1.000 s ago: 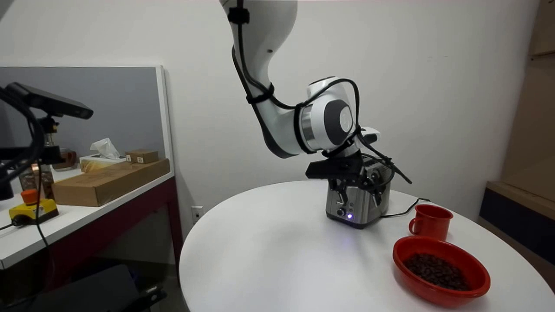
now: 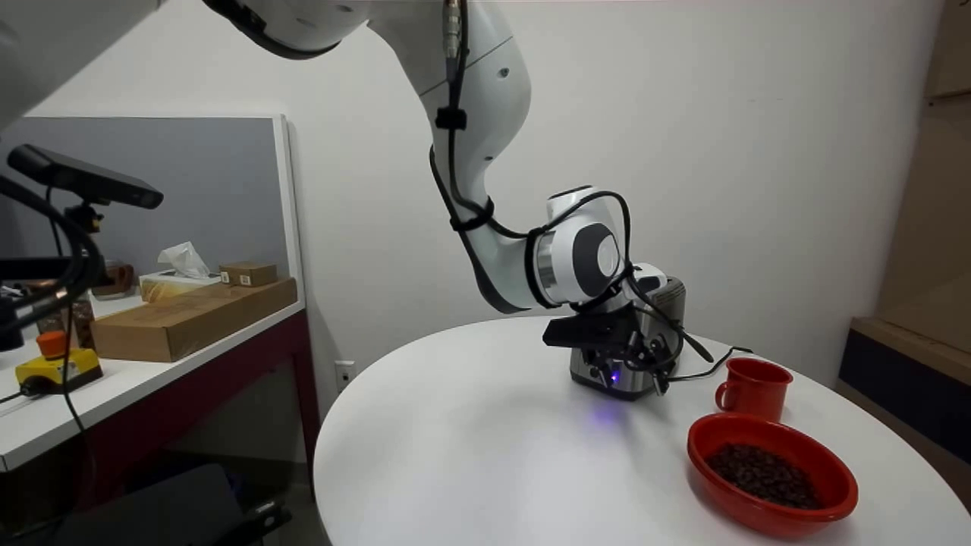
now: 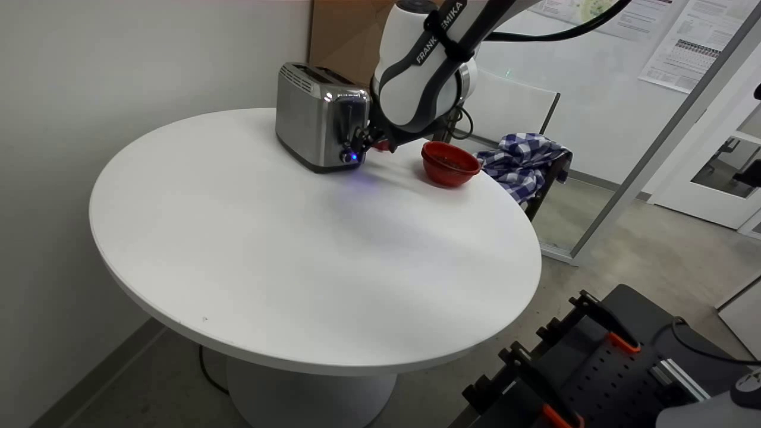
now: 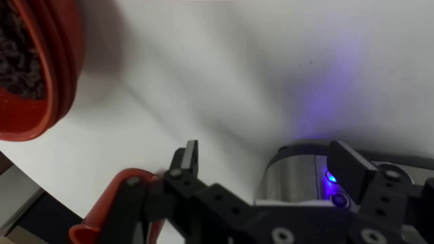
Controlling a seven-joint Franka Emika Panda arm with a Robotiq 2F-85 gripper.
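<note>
Against the end face of a silver toaster point(image 2: 580, 365) hangs my gripper point(image 2: 630, 376), low over the table. The fingers stand wide open in the wrist view, with nothing held between the fingers. One finger overlaps the toaster's control panel, beside a lit blue-violet button point(image 4: 331, 177) and a round knob point(image 4: 339, 200). Whether it touches the panel, I cannot tell. The other finger is out over bare table. From the second exterior view, the toaster point(image 3: 307, 117) stands upright and the gripper point(image 3: 365, 139) is partly hidden at its end.
To the toaster's right stand a red mug point(image 2: 756, 390) and a red bowl point(image 2: 714, 482) of dark beans. A black cord point(image 2: 701, 374) runs behind the toaster. The white round table point(image 3: 285, 264) is clear across its front and left.
My arm and gripper have come down beside the toaster, so the open fingers are now at the height of its controls. The toaster, mug and bowl have stayed put.
</note>
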